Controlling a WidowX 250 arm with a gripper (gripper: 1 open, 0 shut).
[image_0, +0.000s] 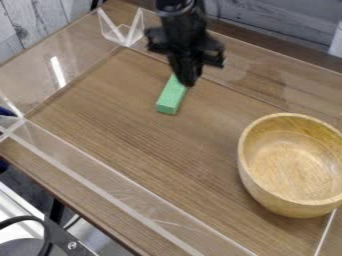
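The dark gripper (187, 55) is at the upper middle of the view, blurred, shut, with nothing visible between its fingers. A green rectangular object (171, 95) lies on the wooden surface just below it and a little toward the near side.
A large wooden bowl (287, 165) occupies the right side. A clear plastic object (123, 28) stands at the upper left. A dark cable (40, 237) is at the lower left. The middle and lower wooden surface is clear.
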